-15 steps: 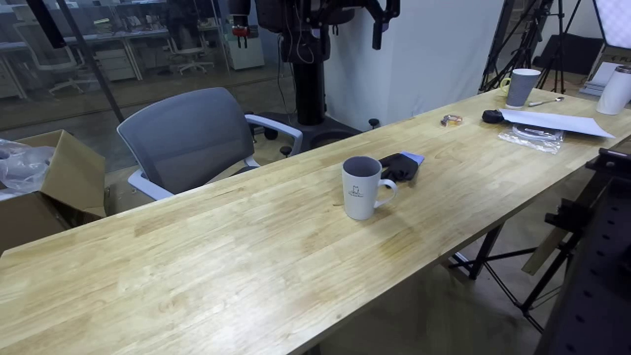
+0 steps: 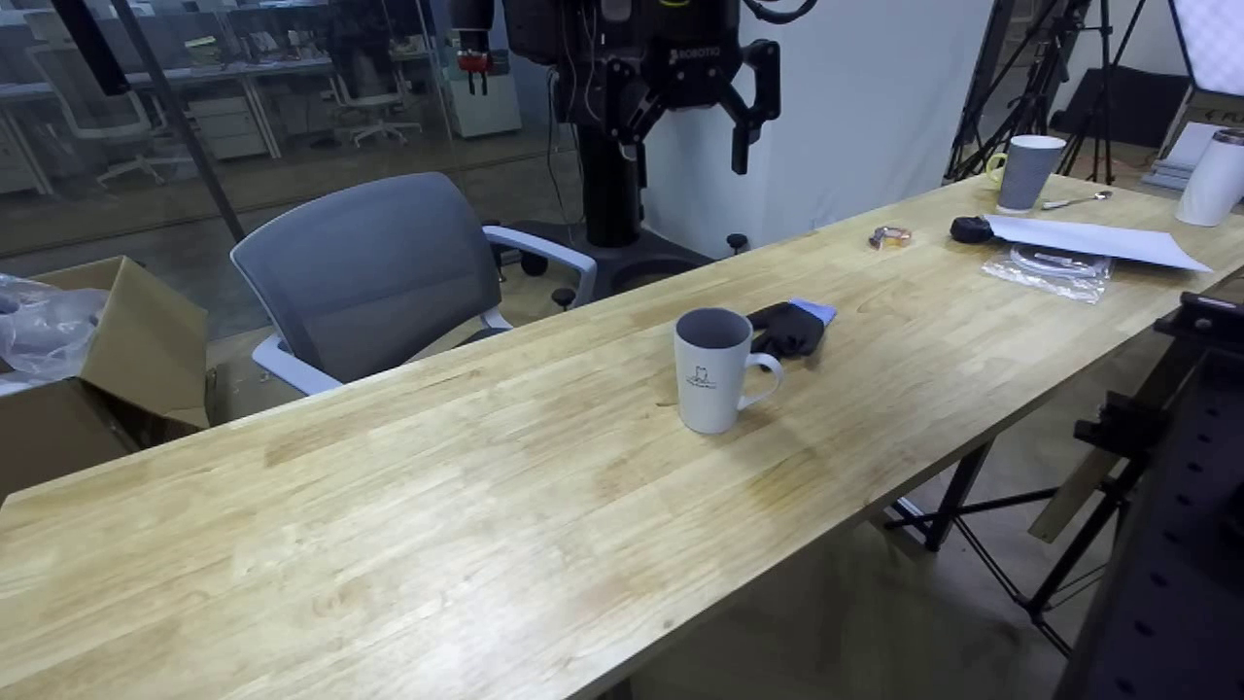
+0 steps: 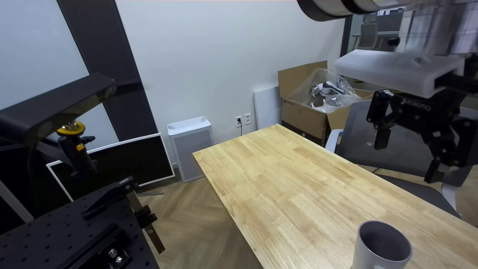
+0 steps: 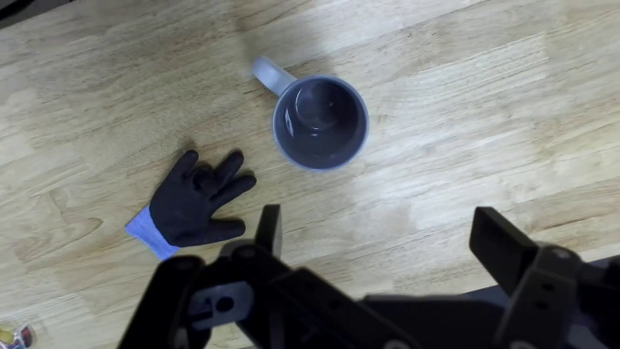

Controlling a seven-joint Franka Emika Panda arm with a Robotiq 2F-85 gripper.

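A white mug (image 2: 708, 379) with a grey inside and a small cat drawing stands upright on the wooden table (image 2: 443, 513). From above, in the wrist view, the empty-looking mug (image 4: 319, 123) has its handle pointing to the upper left. Beside it lies a black glove (image 4: 189, 200) with a blue cuff, palm area flat on the wood. My gripper (image 2: 688, 163) hangs well above the table's far edge, apart from both. Its fingers (image 4: 503, 250) are spread wide with nothing between them, so it is open. Exterior view 2 shows the mug (image 3: 382, 246) cut off at the bottom.
Toward the table's far right end are a grey cup (image 2: 1030, 175), a white sheet (image 2: 1090, 240), a plastic bag (image 2: 1050, 273) and a white bottle (image 2: 1215, 181). A chair (image 2: 373, 280) stands against the far side. The table left of the mug is bare.
My gripper has come down, its fingers lower now in exterior view 1 than one second ago. The mug and glove have not moved.
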